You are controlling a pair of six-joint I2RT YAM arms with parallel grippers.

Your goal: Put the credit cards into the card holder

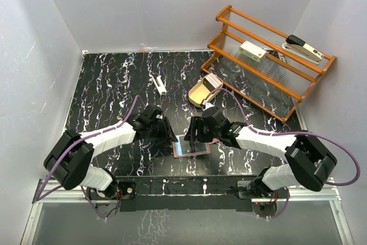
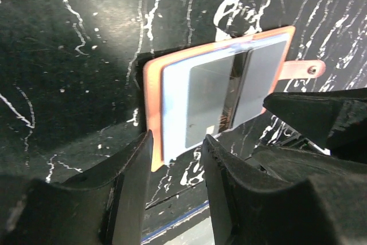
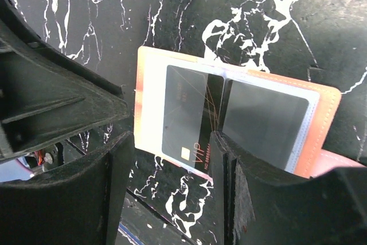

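Note:
An open card holder (image 1: 200, 148) with an orange-pink border lies flat on the black marbled table, below both grippers. In it, a dark card with "VIP" printed along its edge (image 3: 184, 113) sits in the clear left pocket. A plain grey panel (image 3: 264, 120) fills the other half. My left gripper stands part open at the holder's left end, its fingertips either side of the border with nothing visibly clamped. Open and empty, my right gripper is over the pocket with the card. A pink strap with a snap (image 2: 304, 69) sticks out at the holder's right.
Behind the grippers, a tan tray (image 1: 199, 94) holds a small box. A white, clip-like object (image 1: 159, 86) lies at the back. The wooden rack (image 1: 269, 55) occupies the back right. Open table lies to the left.

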